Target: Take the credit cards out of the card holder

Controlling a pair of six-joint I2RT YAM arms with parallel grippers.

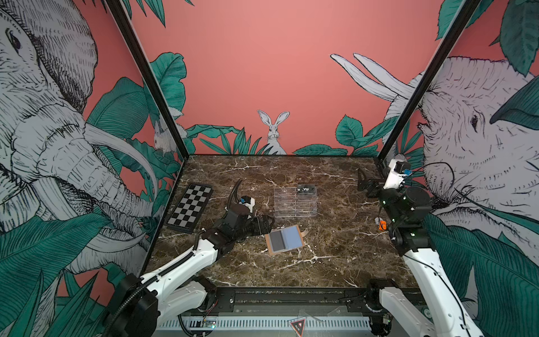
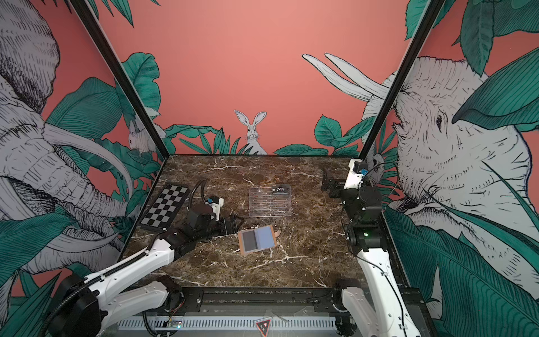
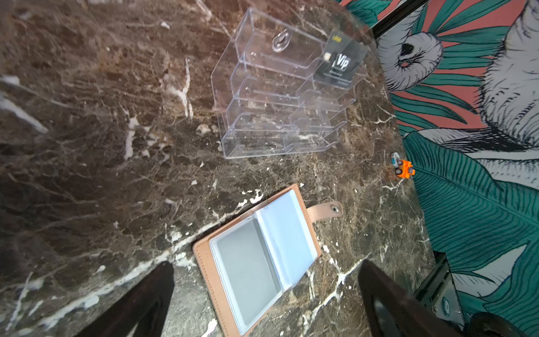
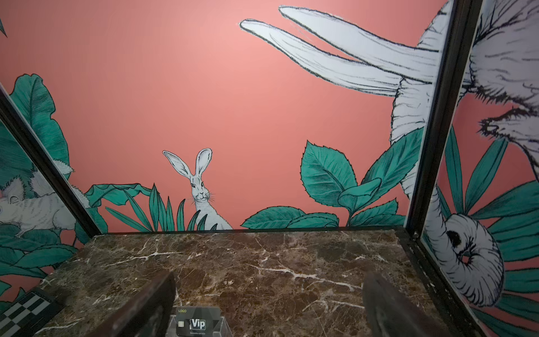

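An open tan card holder [image 1: 284, 239] with grey and pale blue pockets lies on the marble table, its snap strap to the right. Behind it a clear tiered acrylic rack [image 3: 269, 134] holds a dark Vip card [image 3: 340, 60] at its upper right. My left gripper [image 1: 268, 223] hangs just left of and above the card holder, open, with the holder between and beyond its fingertips in the left wrist view. My right gripper [image 2: 328, 182] is raised at the right side of the table, open and empty, facing the back wall.
A black-and-white checkered board [image 1: 189, 206] lies at the left edge. A small orange toy [image 3: 405, 167] sits near the right edge, partly hidden in the top right view. The back and front middle of the table are clear.
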